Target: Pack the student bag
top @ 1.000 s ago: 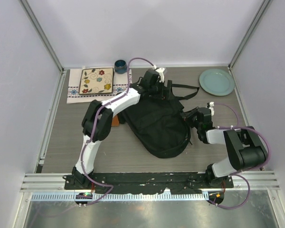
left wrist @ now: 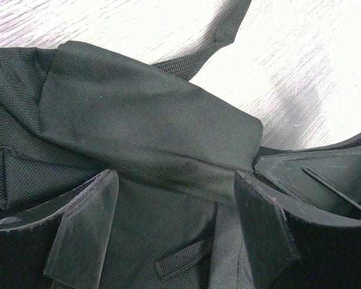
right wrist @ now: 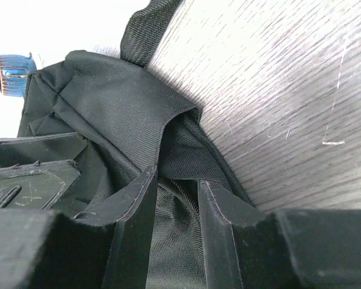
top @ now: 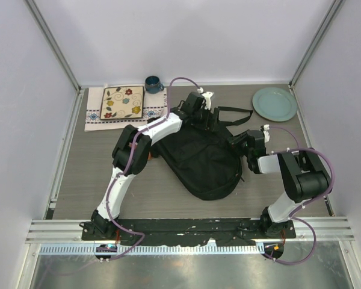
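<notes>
A black bag (top: 207, 171) lies flat across the middle of the table, its strap (top: 237, 114) reaching to the back right. Over its upper part is my left gripper, fingers apart, with the bag's dark fabric (left wrist: 138, 114) beneath and between them. My right gripper is at the bag's right edge, open by a narrow gap. A fold of the bag's edge (right wrist: 189, 150) shows at that gap; whether the fingers touch it, I cannot tell. The two grippers are close together, each appearing at the side of the other's wrist view.
At the back left, a flowered board (top: 121, 103) lies on a patterned cloth (top: 93, 120), with a blue mug (top: 153, 84) beside it. A teal plate (top: 275, 104) sits at the back right. An orange item is mostly covered by my left arm. Bare table shows at front left.
Over the last second my left arm has shifted slightly right and toward the front over the bag. My right arm has moved a little left and back along the bag's edge.
</notes>
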